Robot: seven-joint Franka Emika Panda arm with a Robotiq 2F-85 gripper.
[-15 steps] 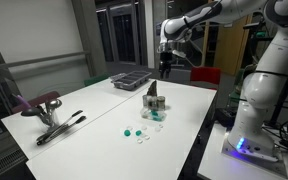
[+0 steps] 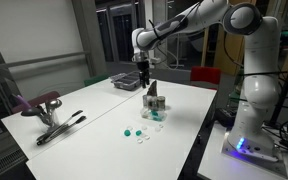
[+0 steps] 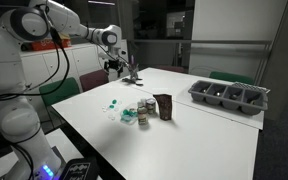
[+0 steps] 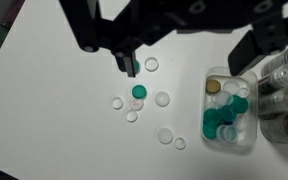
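Observation:
My gripper (image 2: 144, 77) hangs over the white table, its fingers wide apart in the wrist view with nothing between them. Below it lie loose bottle caps, some white and clear, such as a white cap (image 4: 162, 99), and some teal, such as a teal cap (image 4: 139, 91). To their right in the wrist view sits a small clear container (image 4: 212, 143), holding several teal and clear caps and a tan one. Another teal cap is partly hidden by the left finger (image 4: 127, 64). In exterior view 2 the container (image 3: 129, 118) stands beside the jars.
Several jars (image 3: 142, 117) and a dark brown pouch (image 3: 164, 106) stand close by the container. A grey compartment tray (image 3: 227, 97) lies beyond them. A utensil holder (image 2: 51, 127) with tongs stands at the left in exterior view 1. The near table surface is clear.
In exterior view 1 my gripper has moved left across the table, from behind the pouch's right side to its left. The caps, container and jars have not moved.

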